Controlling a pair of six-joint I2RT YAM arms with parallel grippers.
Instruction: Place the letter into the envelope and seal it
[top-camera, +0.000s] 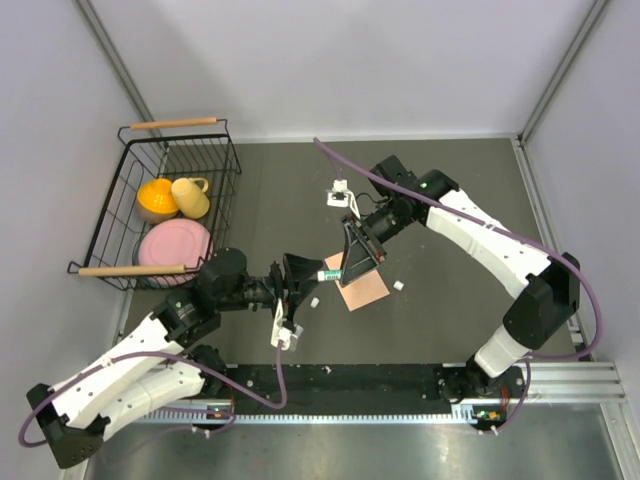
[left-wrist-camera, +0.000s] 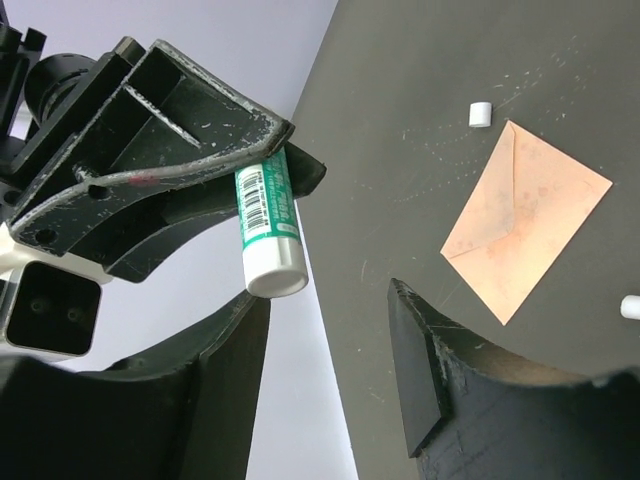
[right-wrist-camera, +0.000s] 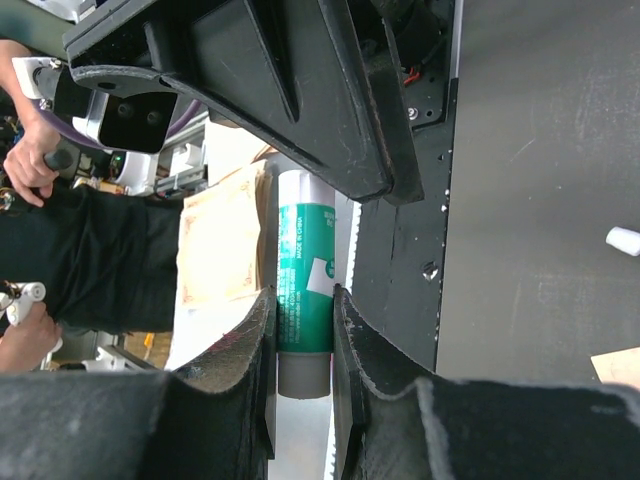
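Note:
A green glue stick (top-camera: 330, 274) is held in my right gripper, shut on it. My left gripper is open beside the glue stick's white end, with nothing visible between its fingers. In the left wrist view, a peach envelope (left-wrist-camera: 525, 220) lies on the table below, flap side up; whether a letter is inside cannot be seen. A small white piece (left-wrist-camera: 480, 114) lies near it and another white piece (left-wrist-camera: 630, 307) to its right.
A wire rack (top-camera: 112, 215) with a pink plate, yellow bowl and mug stands at the left of the table. The back and right of the table are clear.

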